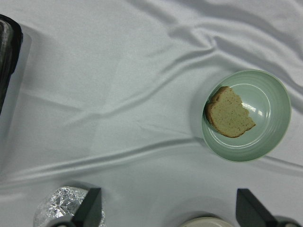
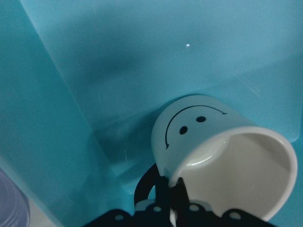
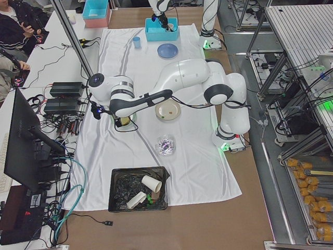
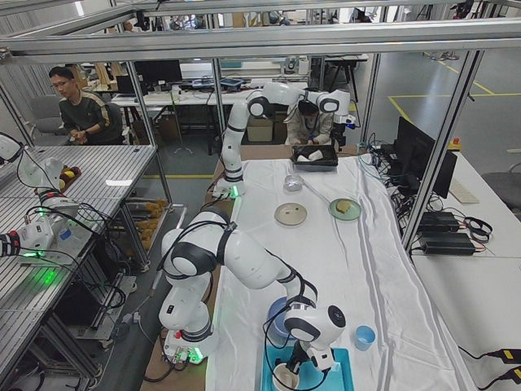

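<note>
My left gripper stands open above the white cloth near the green plate [image 1: 246,146], which holds a bread slice [image 1: 229,113]. A foil ball [image 1: 61,205] and a beige plate [image 3: 167,111] lie nearby. My right gripper is down in the blue bin [image 2: 94,56] at a white smiley mug [image 2: 180,113] standing upright in it, its fingertips at the rim by the handle.
A black-lined tray [image 3: 119,187] holds white cups and other refuse at one end. A blue plate [image 3: 167,49] and a blue cup [image 3: 137,42] stand near the blue bin. Much of the cloth is clear.
</note>
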